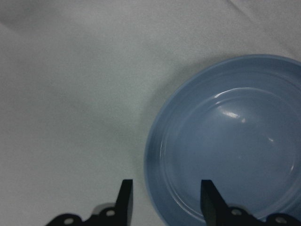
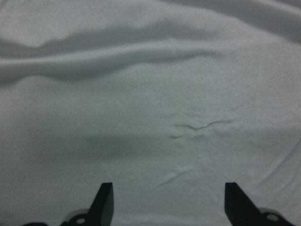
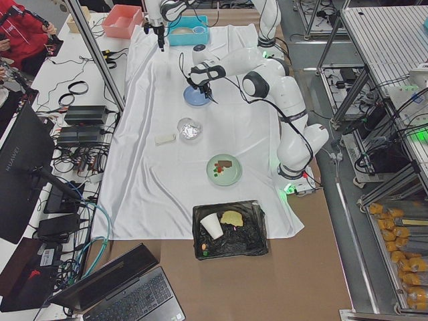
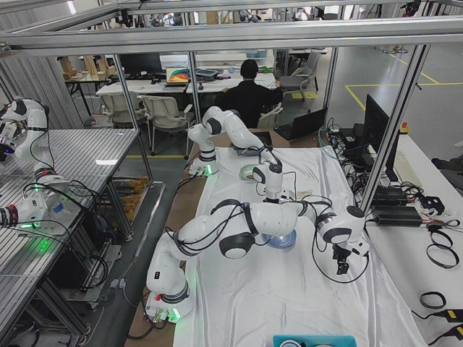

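My left gripper stands open low over the left edge of a blue plate (image 1: pixel 230 150), with nothing between its fingers; in the camera left view it partly covers that plate (image 3: pixel 191 97). My right gripper is open above bare white cloth (image 2: pixel 169 103); in the camera right view it (image 4: pixel 341 264) hangs near the table's side. A green plate (image 3: pixel 224 175) holds brown and red pieces. A foil-like silver dish (image 3: pixel 189 131) and a pale bar (image 3: pixel 165 139) lie between the plates.
A turquoise bin (image 3: pixel 178 40) with items sits at the far end. A black lined tray (image 3: pixel 237 244) with a white cup and yellow piece is at the near end, beside laptops. Monitors and cables line the side. The cloth around the plates is mostly clear.
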